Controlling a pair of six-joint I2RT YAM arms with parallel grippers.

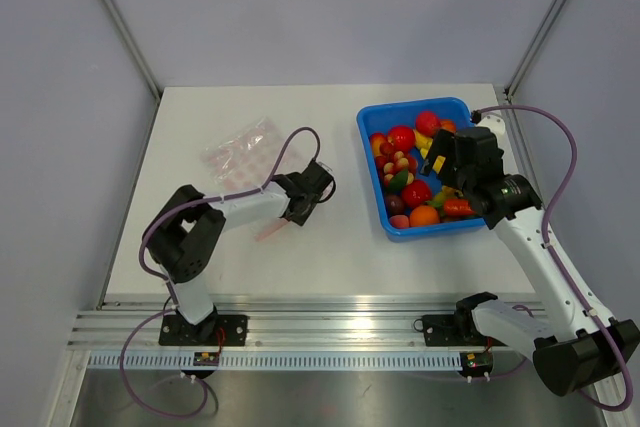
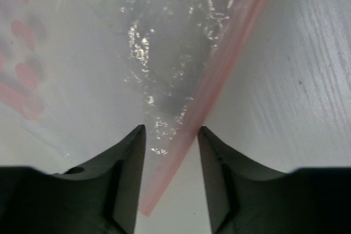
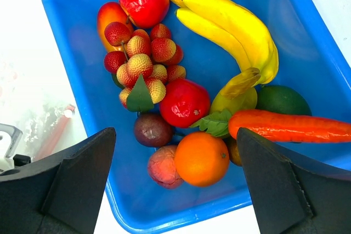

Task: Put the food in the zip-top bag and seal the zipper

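The clear zip top bag (image 1: 245, 155) lies flat on the left half of the table, its pinkish-red zipper strip (image 1: 272, 229) towards the front right. My left gripper (image 1: 304, 211) is low over that strip, covering part of it from above. Seen from the left wrist, the strip (image 2: 211, 89) slants between the partly open fingers of my left gripper; whether they touch it I cannot tell. My right gripper is wide open above the food bin, gripping nothing. Below it lie an orange (image 3: 202, 159), a carrot (image 3: 296, 126) and bananas (image 3: 233, 34).
A blue bin (image 1: 362, 147) full of play fruit and vegetables stands on the right half of the table. Bare white table (image 1: 330, 257) stretches in front of the bag and bin.
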